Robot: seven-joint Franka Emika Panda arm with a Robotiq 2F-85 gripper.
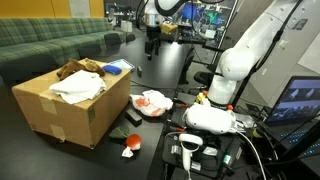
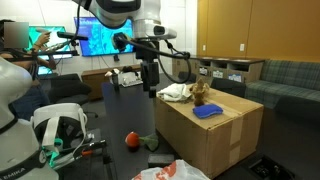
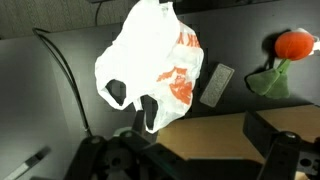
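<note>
My gripper is open, its two dark fingers spread at the bottom of the wrist view with nothing held between them. It hangs well above the table in both exterior views. Below it lies a crumpled white bag with orange print (image 3: 165,60), spread flat on the dark table. Beside the bag is a grey, dark-edged block (image 3: 216,85). A red round toy (image 3: 292,44) and a green soft piece (image 3: 268,82) lie close together, farther right in the wrist view.
A cardboard box (image 2: 212,145) stands beside these things, carrying a white cloth (image 1: 78,86), a brown stuffed toy (image 2: 203,92) and a blue item (image 2: 208,110). A flat blue-and-white object (image 1: 119,65) lies behind it. Dark table surface surrounds the bag.
</note>
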